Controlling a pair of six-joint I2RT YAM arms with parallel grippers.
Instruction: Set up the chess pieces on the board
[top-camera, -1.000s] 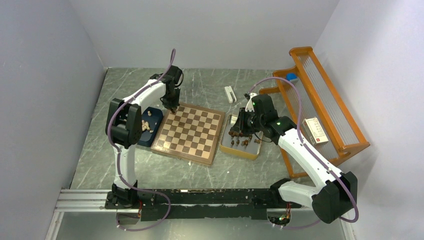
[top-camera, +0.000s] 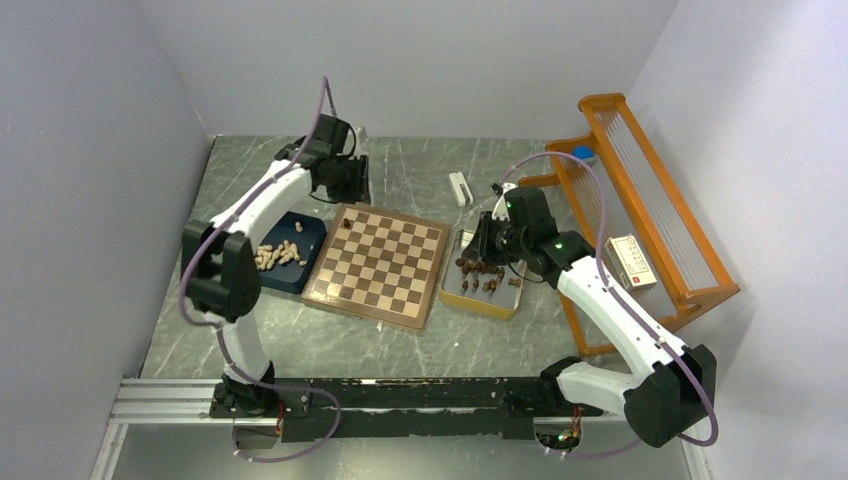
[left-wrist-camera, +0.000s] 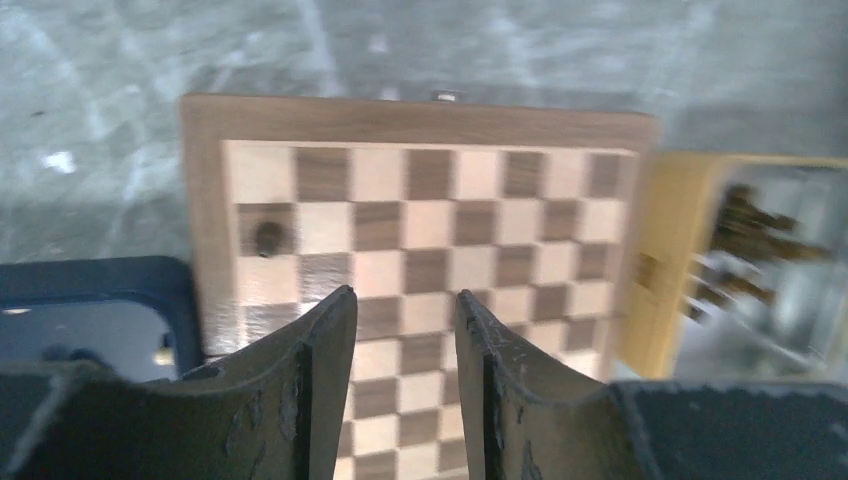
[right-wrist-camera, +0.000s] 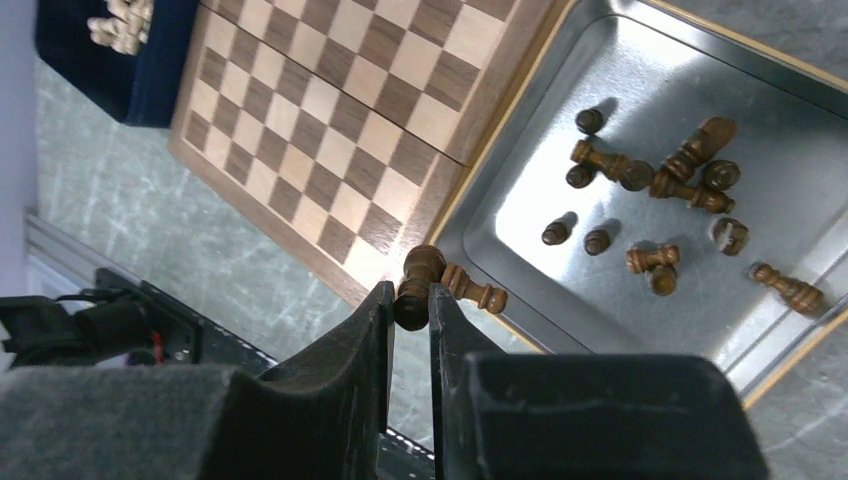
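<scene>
The chessboard (top-camera: 376, 262) has one dark piece (left-wrist-camera: 268, 238) standing near its back-left corner. My left gripper is above the board's back-left edge, its fingers apart with nothing between them. My right gripper is shut on two dark brown chess pieces, stuck together (right-wrist-camera: 420, 270), over the back end of a metal tray (right-wrist-camera: 640, 300) holding several dark pieces, some upright, some lying. Light pieces (top-camera: 280, 255) lie in a dark blue tray (top-camera: 305, 280) left of the board.
A white object (top-camera: 460, 189) lies on the grey table behind the board. A wooden rack (top-camera: 650, 190) with a box (top-camera: 630, 262) stands at the right. The table's front strip is clear.
My left gripper has lifted away from the piece on the board's corner, up and slightly toward the back, leaving it standing there. The right arm has hardly moved.
</scene>
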